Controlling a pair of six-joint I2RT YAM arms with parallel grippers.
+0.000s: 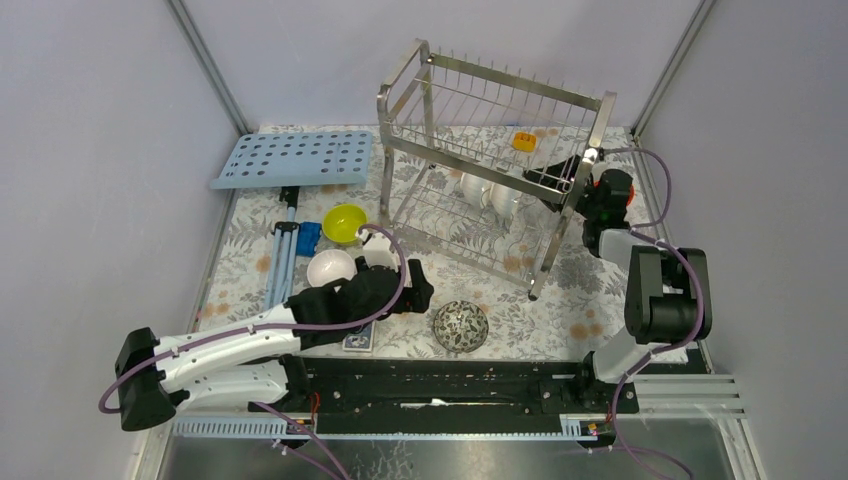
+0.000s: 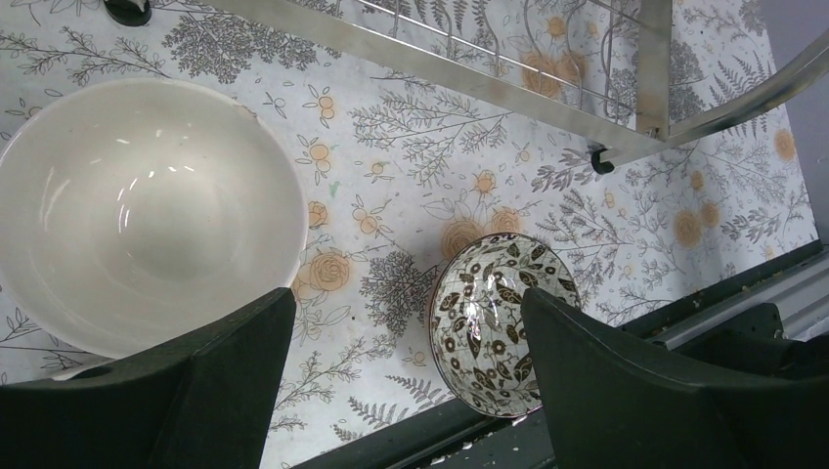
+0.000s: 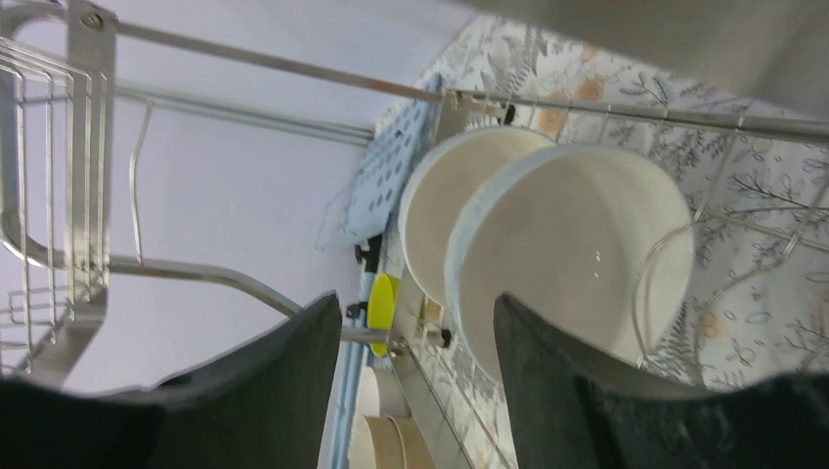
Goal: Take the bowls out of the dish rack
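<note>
Two white bowls stand on edge in the lower tier of the dish rack (image 1: 512, 173); the right wrist view shows the nearer bowl (image 3: 587, 244) overlapping the farther bowl (image 3: 440, 191). My right gripper is open and reaches through the rack's right end, its fingers empty and pointing toward these bowls. In front of the rack, my left gripper is open above the table, with nothing between its fingers. Below it, a white bowl (image 2: 147, 215) sits to the left and a brown patterned bowl (image 2: 499, 322) to the right.
A yellow-green bowl (image 1: 345, 222) and another white bowl (image 1: 330, 267) stand left of the rack. Behind them is a blue perforated board (image 1: 295, 160). The right arm mostly hides an orange bowl (image 1: 631, 194). Metal rack rails (image 3: 665, 115) surround the right gripper closely.
</note>
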